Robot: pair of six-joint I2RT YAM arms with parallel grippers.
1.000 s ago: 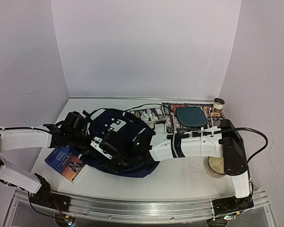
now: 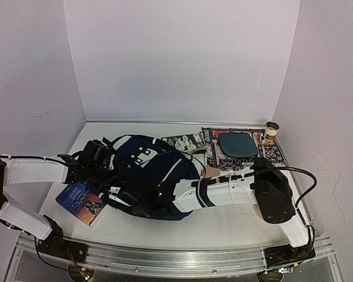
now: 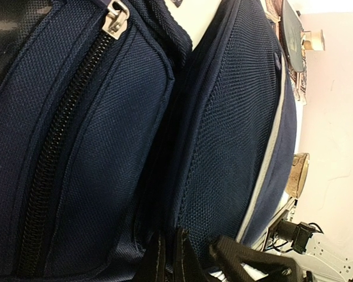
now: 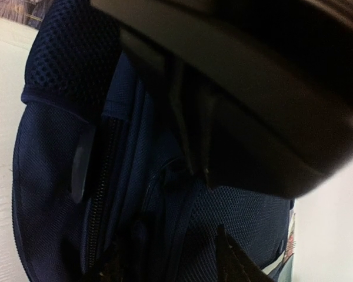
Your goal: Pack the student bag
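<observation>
The dark blue bag (image 2: 142, 154) lies on the table left of centre, a zipper (image 3: 65, 123) running along one section in the left wrist view. At its left side, my left gripper has its fingers close together, with a fabric edge of the bag running down between them. My right gripper reaches over the bag's front part from the right, its fingers apart in the right wrist view and bag fabric lying behind the gap. Much of that view is blocked by the dark left gripper. The bag's inside is not visible.
A blue book (image 2: 81, 202) lies at the bag's front left, partly beneath it. Behind are a magazine (image 2: 185, 142), a patterned cloth (image 2: 215, 135) bearing a teal plate (image 2: 237, 144), and a cup (image 2: 271, 130). The front centre table (image 2: 165, 232) is bare.
The right arm has shifted left and towards the front edge, its gripper sliding slightly over the bag. The round jar at right is now mostly behind that arm. The left arm has barely moved.
</observation>
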